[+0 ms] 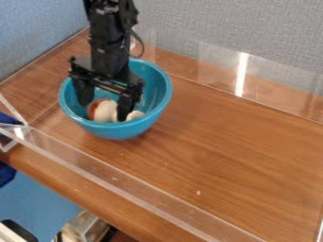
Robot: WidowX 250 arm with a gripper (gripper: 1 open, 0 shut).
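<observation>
The black gripper (106, 87) is lowered into a turquoise bowl (154, 100) on the wooden table, its fingers open and spread over the white-and-orange items (106, 111) inside. The items sit in the front of the bowl, partly hidden behind the fingers. Whether the fingertips touch them is unclear.
The wooden table (228, 161) is clear to the right. Clear panels run along its edges. A blue-grey wall stands behind and at left. Some dark blue and other small objects lie beyond the left edge.
</observation>
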